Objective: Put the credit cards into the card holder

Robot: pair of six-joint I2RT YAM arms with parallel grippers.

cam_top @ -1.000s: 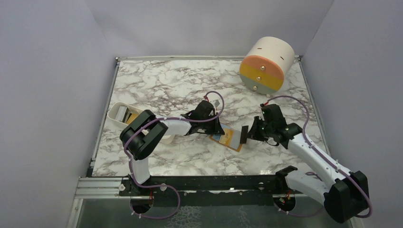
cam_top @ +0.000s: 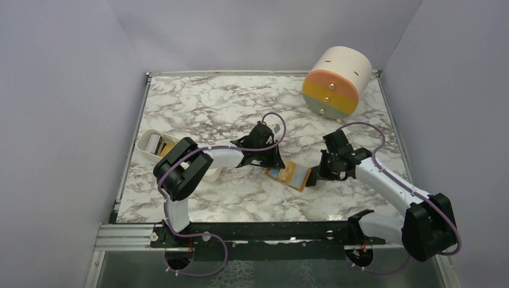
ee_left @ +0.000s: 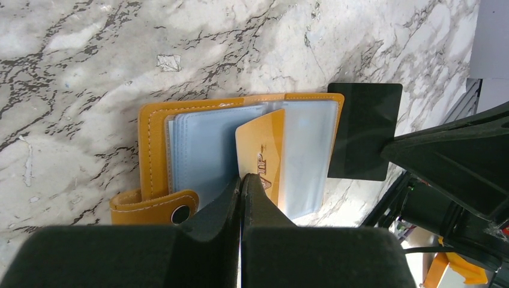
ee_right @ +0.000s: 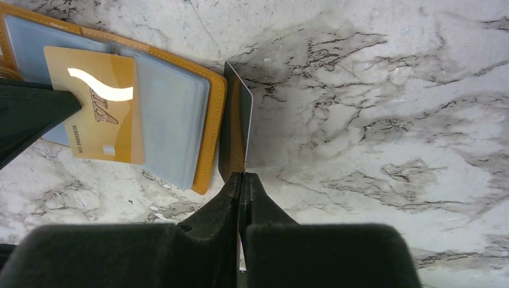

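Observation:
The tan card holder (cam_top: pixel 299 185) lies open on the marble table with clear pockets. Across its middle is a gold card (ee_right: pixel 99 114), part of it over the right-hand pocket (ee_right: pixel 171 114); how much sits inside cannot be told. My left gripper is shut, its tips over the gold card, and whether they grip it is unclear. A black card stands beside the holder's right edge, nearly edge-on in the right wrist view. My right gripper is shut on this card's near end.
A white bin (cam_top: pixel 148 133) with more cards stands at the left, partly behind my left arm. At the back right rests a large cream cylinder (cam_top: pixel 341 75) with a striped face. The table's back middle is clear.
My right gripper has shifted slightly, and the black card in it has turned and now sits low by the holder's right edge. My left gripper and the holder have shifted slightly.

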